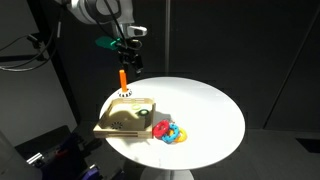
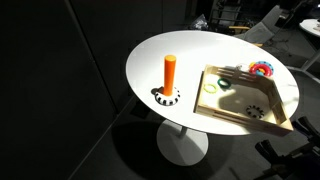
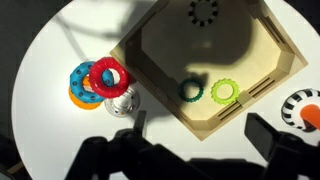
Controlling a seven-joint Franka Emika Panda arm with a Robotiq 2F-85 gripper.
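Note:
My gripper hangs above the table's left side. In the wrist view its dark fingers stand wide apart with nothing between them. Below lies a shallow wooden box holding a dark green ring, a lime ring and a black-and-white ring. An orange post stands upright on a black-and-white base beside the box. Outside the opposite side of the box, a red ring, a blue ring, an orange ring and a silvery ring lie bunched together.
All of this rests on a round white table, whose right half is clear. The box's raised walls and the upright post stand up from the tabletop. Dark floor surrounds the table.

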